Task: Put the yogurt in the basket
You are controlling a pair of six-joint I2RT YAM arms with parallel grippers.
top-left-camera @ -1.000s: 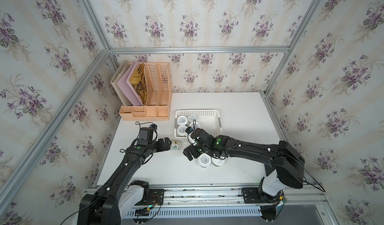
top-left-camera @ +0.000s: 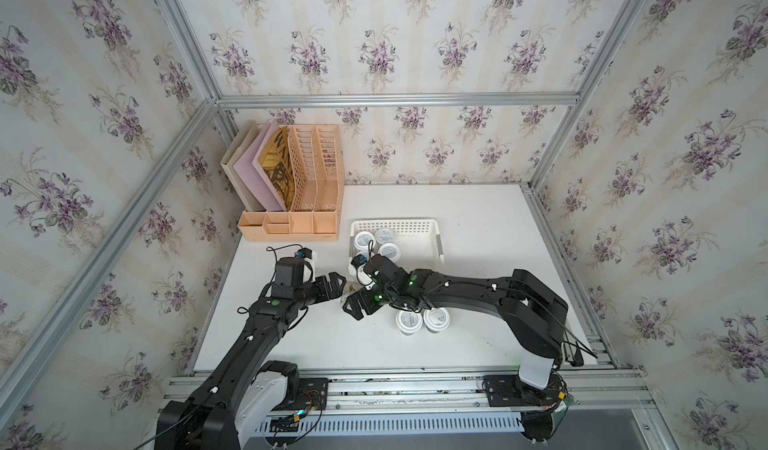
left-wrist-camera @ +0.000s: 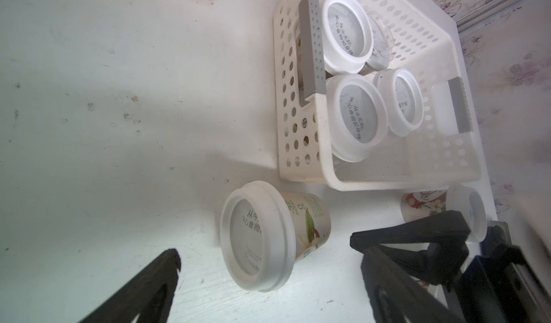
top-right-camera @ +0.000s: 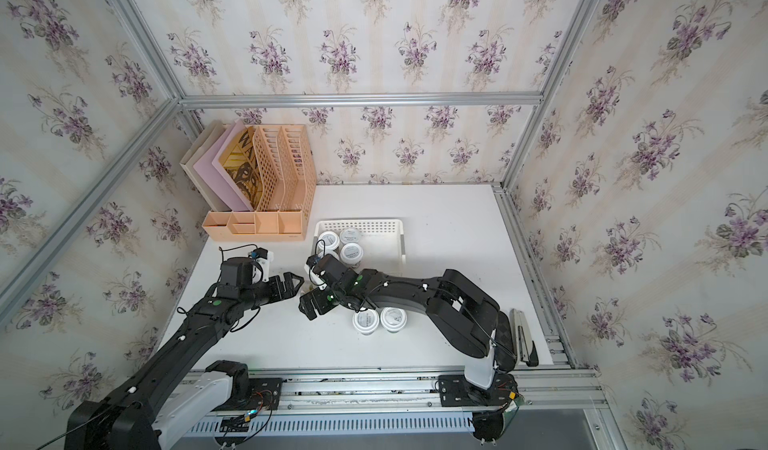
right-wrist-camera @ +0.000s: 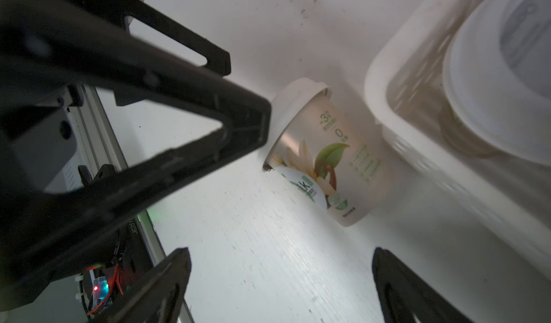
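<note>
A yogurt cup (left-wrist-camera: 308, 219) lies on its side on the table just outside the white basket (left-wrist-camera: 295, 133), its white lid facing left. In the right wrist view the same yogurt cup (right-wrist-camera: 338, 162) shows its leaf print, apart from the basket wall (right-wrist-camera: 396, 116). My left gripper is open, one finger on each side of the lid, not touching it. Open as well, my right gripper stands over bare table short of the cup. Several lidded yogurts (left-wrist-camera: 355, 116) stand in the basket. From above, the arms mostly hide the lying cup.
Two more yogurts (top-left-camera: 409, 320) stand in front of the basket, close to the right arm. A peach-coloured organizer (top-left-camera: 289, 226) with folders occupies the back left. The table's back right (top-left-camera: 488, 218) is clear. Both grippers are very close together.
My right gripper has moved left and slightly forward, towards the left gripper, and now covers the lying cup from above. The left arm is nearly still.
</note>
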